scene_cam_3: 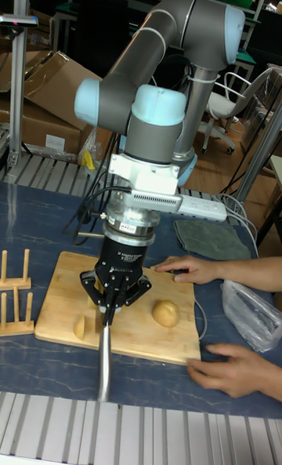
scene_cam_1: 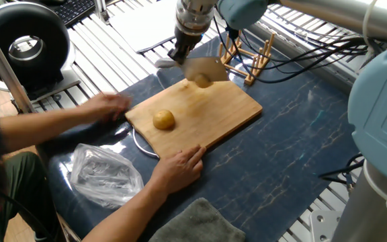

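My gripper (scene_cam_3: 107,307) is shut on a knife, whose silver handle (scene_cam_3: 104,368) sticks out toward the table's edge. In exterior view 1 the broad knife blade (scene_cam_1: 210,68) hangs over the far end of the wooden cutting board (scene_cam_1: 213,117). A piece of potato (scene_cam_3: 79,326) lies on the board beside the knife; in exterior view 1 it shows at the blade's lower edge, and whether it touches the blade I cannot tell. The larger, rounded potato (scene_cam_1: 164,119) rests near the board's other end, apart from the knife.
A person's hand (scene_cam_1: 182,167) rests on the board's edge, and the other hand (scene_cam_1: 106,105) is near its corner. A clear plastic bag (scene_cam_1: 105,176), a grey cloth (scene_cam_1: 199,225) and a wooden peg rack (scene_cam_1: 259,59) surround the board. Black cables hang near the rack.
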